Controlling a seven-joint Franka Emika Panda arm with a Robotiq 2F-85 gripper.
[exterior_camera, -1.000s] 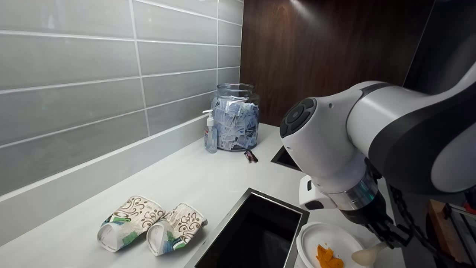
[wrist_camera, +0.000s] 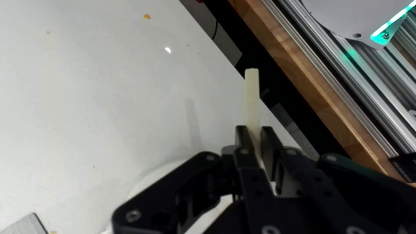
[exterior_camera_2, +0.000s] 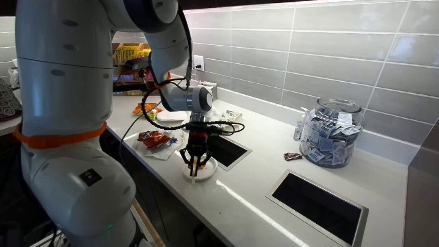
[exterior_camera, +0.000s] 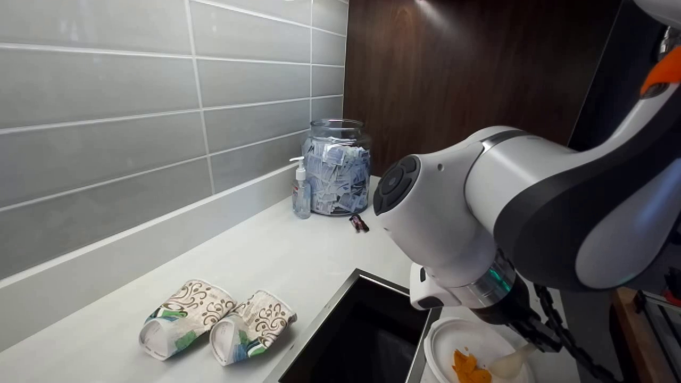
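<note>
My gripper is shut on the handle of a pale spoon (wrist_camera: 252, 89), whose end sticks out past the fingertips in the wrist view. The spoon's bowl (exterior_camera: 506, 366) shows in exterior view 1, over the right part of a white plate (exterior_camera: 445, 339). Orange food pieces (exterior_camera: 469, 366) lie on that plate, left of the spoon bowl. From exterior view 2 the gripper (exterior_camera_2: 193, 173) points down over the plate (exterior_camera_2: 210, 172). Whether the bowl touches the plate I cannot tell.
Two crumpled paper cups (exterior_camera: 188, 316) lie left of a dark counter opening (exterior_camera: 364, 338). A glass jar of packets (exterior_camera: 338, 172), a pump bottle (exterior_camera: 301, 194) and a small wrapper (exterior_camera: 358, 223) stand farther back. A red snack bag (exterior_camera_2: 153, 139) lies beyond the plate in exterior view 2.
In exterior view 1 the arm and gripper have shifted left. The spoon bowl has moved left with them, closer to the orange food; plate and food stay put.
</note>
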